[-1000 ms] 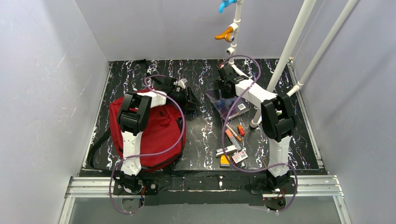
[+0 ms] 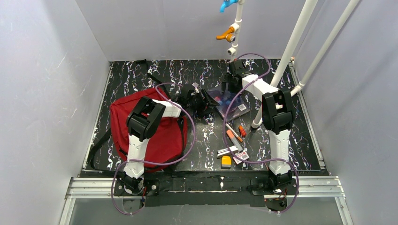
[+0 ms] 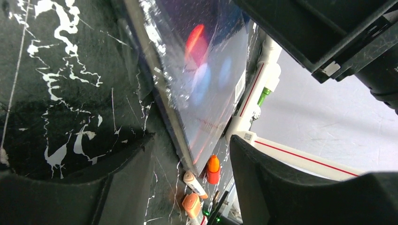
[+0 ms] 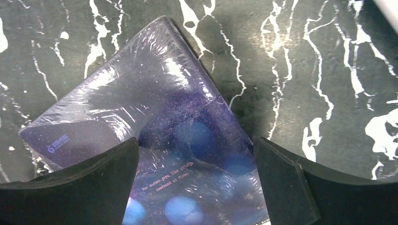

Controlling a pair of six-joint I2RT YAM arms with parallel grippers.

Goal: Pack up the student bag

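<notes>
A flat book in clear plastic wrap (image 2: 239, 111) lies on the black marbled table, its dark cover printed with bluish shapes. My left gripper (image 2: 212, 102) is open at the book's left side; in the left wrist view the wrapped book (image 3: 213, 98) runs forward from between its fingers. Over the far part of the book hangs my right gripper (image 2: 229, 88), open too. The right wrist view shows a corner of the book (image 4: 155, 93) ahead of the parted fingers (image 4: 286, 178). The red bag (image 2: 162, 140) lies at the left, partly under my left arm.
Nearer the front lie an orange-and-white marker (image 2: 234, 130), a red-orange item (image 2: 242, 131), an eraser box (image 2: 241, 157) and a yellow sharpener-like item (image 2: 225, 162). White pipes (image 2: 296, 40) stand at the right. Bare table lies between bag and small items.
My left gripper has moved right from beside the bag to the book's left side. The right gripper has shifted slightly right and away over the book. The book looks unmoved.
</notes>
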